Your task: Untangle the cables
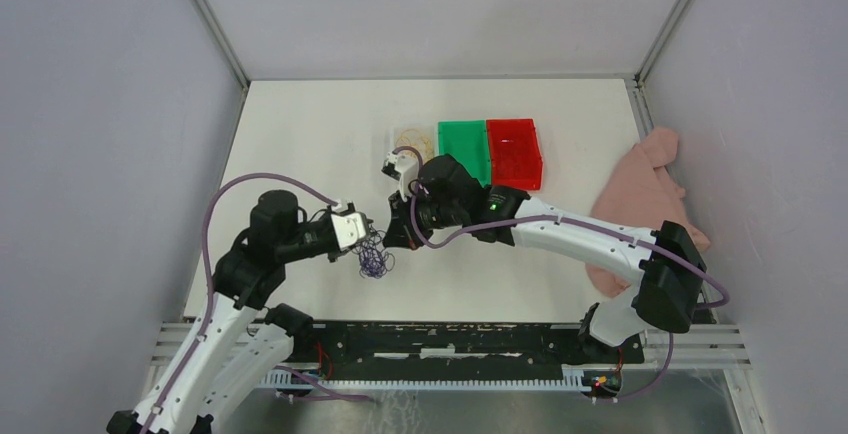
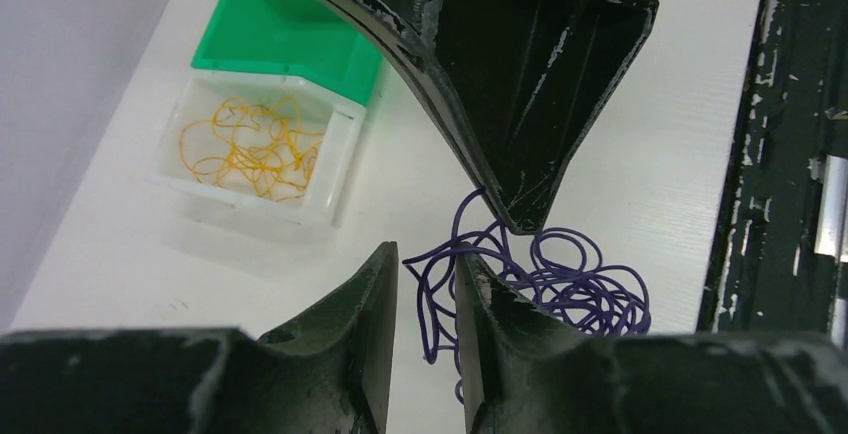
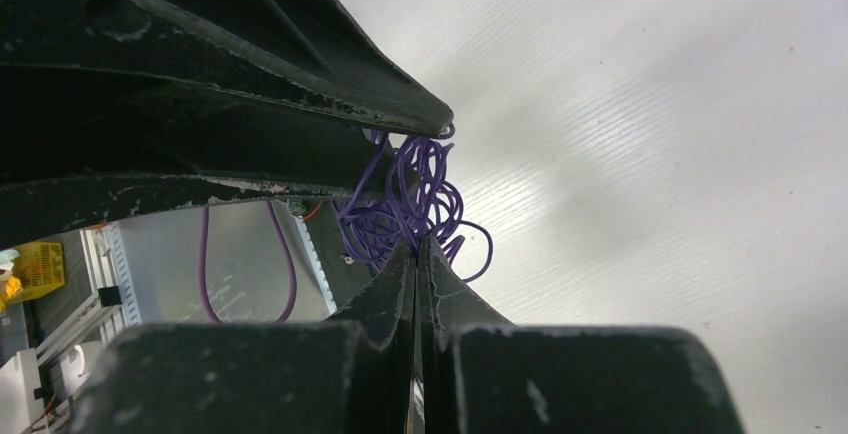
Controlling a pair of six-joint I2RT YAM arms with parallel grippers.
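A tangled purple cable bundle [image 1: 374, 259] hangs between my two grippers over the table, seen also as loops [image 2: 590, 299] in the left wrist view and a dense knot in the right. My left gripper is part open, with strands crossing at its fingertips. My right gripper is shut on the cables at its tips. In the left wrist view the right gripper's black tip sits just above the loops; in the right wrist view the left gripper's fingers lie across the upper left, against the bundle.
Behind the arms stand a white bin [image 2: 335, 164] with yellow cables, a green bin [image 1: 462, 139] and a red bin [image 1: 514, 154]. A pink cloth [image 1: 645, 194] lies at the right edge. The back left of the white table [image 1: 300, 124] is clear.
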